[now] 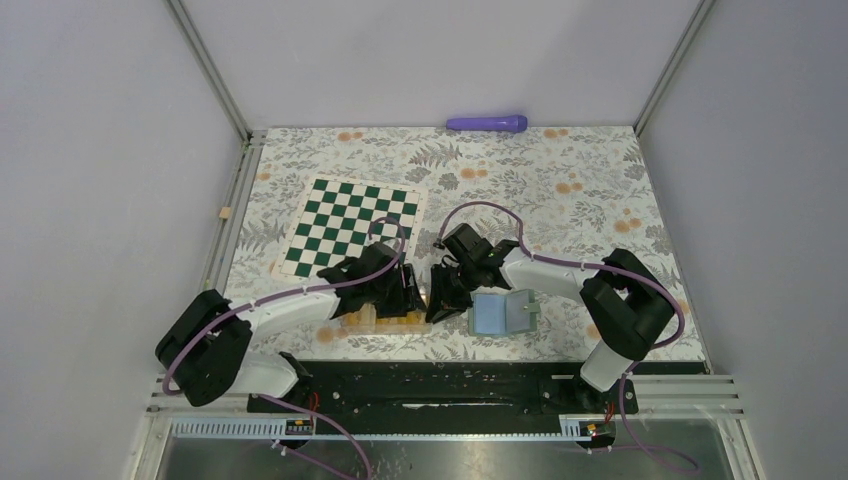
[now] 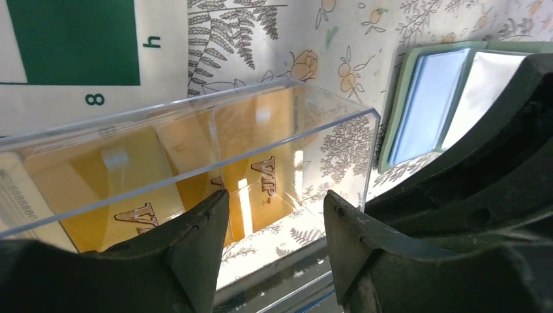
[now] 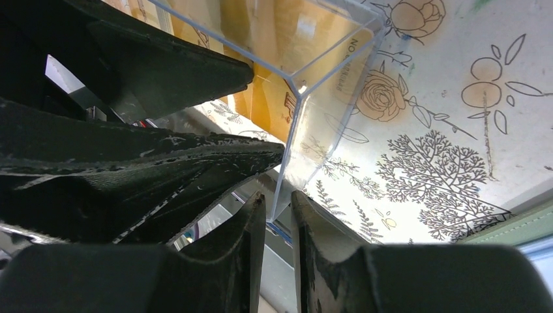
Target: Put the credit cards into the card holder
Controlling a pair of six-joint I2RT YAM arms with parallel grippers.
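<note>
A clear acrylic box (image 2: 339, 163) holding several gold VIP cards (image 2: 264, 182) lies in front of the checkerboard. My left gripper stands part open over the box's front side, with no card clearly between its fingers. My right gripper is shut on the box's near right end, where the clear wall runs between its fingertips. A green card holder (image 1: 502, 313) with blue and white sleeves lies open to the right.
The checkerboard (image 1: 340, 220) is behind the box, and a purple microphone (image 1: 486, 124) lies at the back. The back right of the table is clear. The table's front edge is close.
</note>
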